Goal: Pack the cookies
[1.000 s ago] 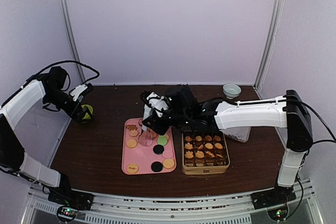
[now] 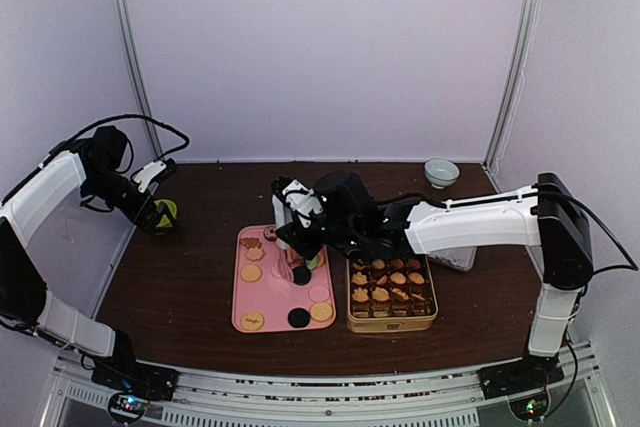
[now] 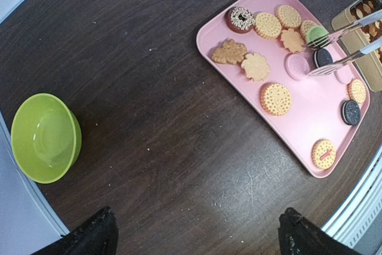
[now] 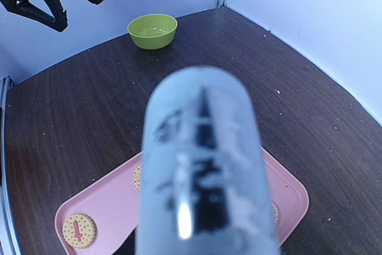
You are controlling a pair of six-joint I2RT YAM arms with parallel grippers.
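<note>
The pink tray holds several cookies: two dark ones, a green one, pink ones and pale round ones. Over it, my right gripper stands open with metal tongs at it, whose bent end hides the fingers in the right wrist view. The tongs' forked tips are spread on either side of a dark cookie in the left wrist view; contact cannot be told. A divided tin beside the tray carries rows of cookies. My left gripper is open and empty, away from the tray.
A green bowl stands at the left wall, below the left gripper. At the back right is a white bowl, and a clear tray lies behind the tin. Bare table separates the green bowl from the pink tray.
The tongs have shifted a little to the right over the tray with my right gripper, and now cover part of the green cookie in the top view. The left arm has stayed still.
</note>
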